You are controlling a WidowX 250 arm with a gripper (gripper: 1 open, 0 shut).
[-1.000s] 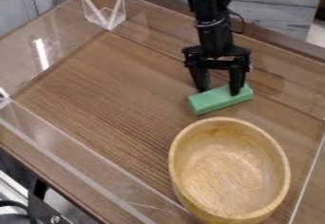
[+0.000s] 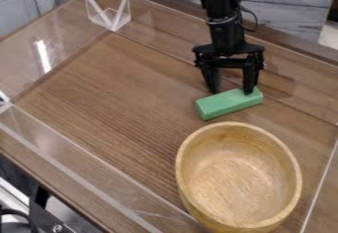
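My black gripper [image 2: 230, 75] reaches down from the top of the camera view, standing open over a green block [image 2: 223, 105]. Its dark fingers straddle the back part of the block, near the upper right end; whether they touch it cannot be told. The green block lies flat on the wooden table [image 2: 99, 109], angled from lower left to upper right.
A beige oval bowl [image 2: 238, 176] stands at the near right, in front of the block. A clear plastic container [image 2: 110, 10] sits at the back left. The left and middle of the table are otherwise bare. A dark object shows at the bottom-left corner.
The arm and gripper have shifted very slightly, a little higher over the green block. The block looks almost unmoved.
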